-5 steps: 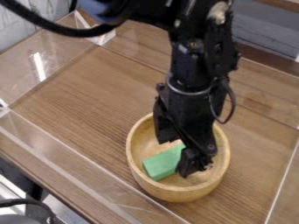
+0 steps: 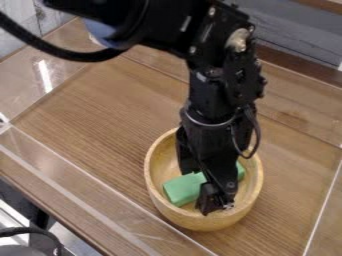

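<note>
My black gripper [image 2: 203, 185] reaches down into a round tan wooden bowl [image 2: 164, 158] on the wooden table, its open fingers low over a green block [image 2: 183, 190]. The block lies in the bowl, partly hidden behind the gripper. Whether the fingertips touch it I cannot tell.
The wooden table [image 2: 94, 115] is clear to the left of the bowl and behind it. A transparent edge strip runs along the near left, with dark clutter and cables beyond it at the lower left.
The gripper has come lower into the bowl and its fingers now cover more of the middle of the green block.
</note>
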